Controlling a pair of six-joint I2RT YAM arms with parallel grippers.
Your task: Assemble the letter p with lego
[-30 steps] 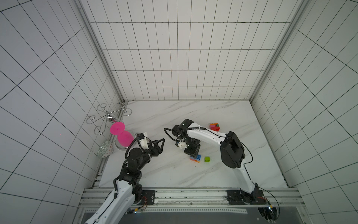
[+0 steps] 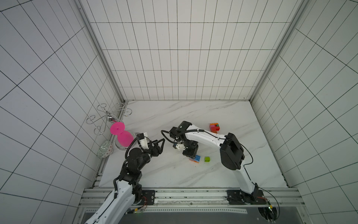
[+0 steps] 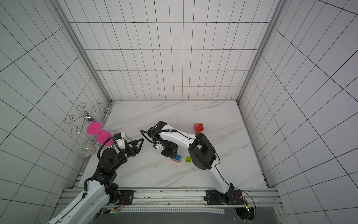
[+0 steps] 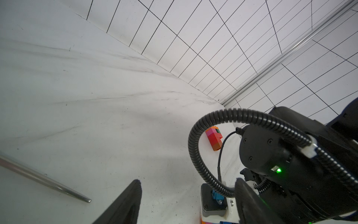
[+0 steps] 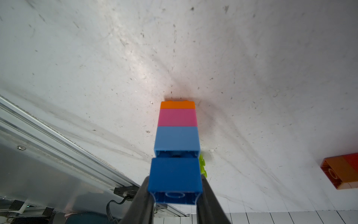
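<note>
My right gripper is shut on a dark blue brick [image 5: 175,175]. In the right wrist view, directly beyond that brick, a stack shows a light blue brick [image 5: 177,138], a pink brick [image 5: 177,117] and an orange brick [image 5: 177,105]; whether the held brick touches the stack I cannot tell. A green brick [image 2: 207,159] lies just right of the stack. Farther back sits a red and orange block [image 2: 214,127] with a dark green spot. Over the table's left part, my left gripper stands open with nothing between its fingers.
At the left edge stand a wire rack [image 2: 108,116], pink discs [image 2: 125,138] and a patterned cup [image 2: 105,149]. A metal rod [image 4: 44,180] crosses the left wrist view. The back of the table [image 2: 167,112] is clear.
The right arm has shifted slightly left and toward the front over the stack. The left arm and the green and red bricks look unmoved.
</note>
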